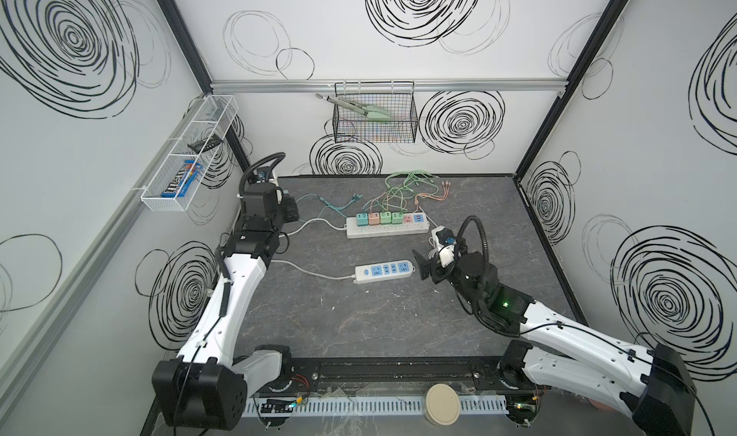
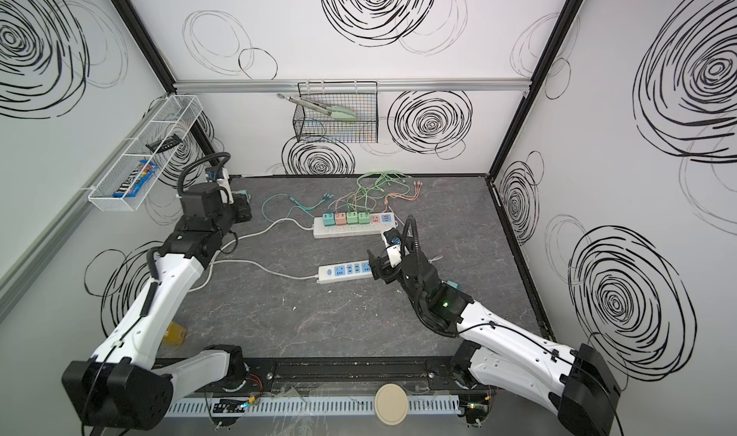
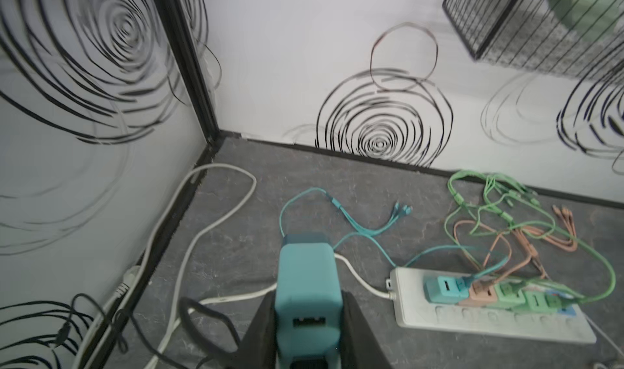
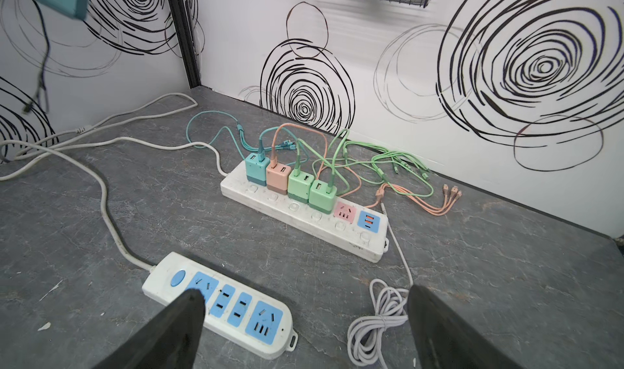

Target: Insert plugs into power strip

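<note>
My left gripper is raised at the back left, shut on a teal charger (image 3: 307, 284) with a dark cable hanging. The long power strip (image 4: 260, 200) at the back holds teal (image 4: 256, 169), pink (image 4: 279, 177) and green (image 4: 299, 185) chargers with cables. The short white power strip (image 4: 170, 266) lies nearer, its sockets empty. My right gripper hangs open at the short strip's right end, nothing between its fingers.
A coiled white cable (image 4: 377, 323) lies right of the strips. Loose cables (image 4: 396, 161) tangle at the back. Wire baskets (image 1: 374, 132) hang on the walls. The front middle of the table is clear.
</note>
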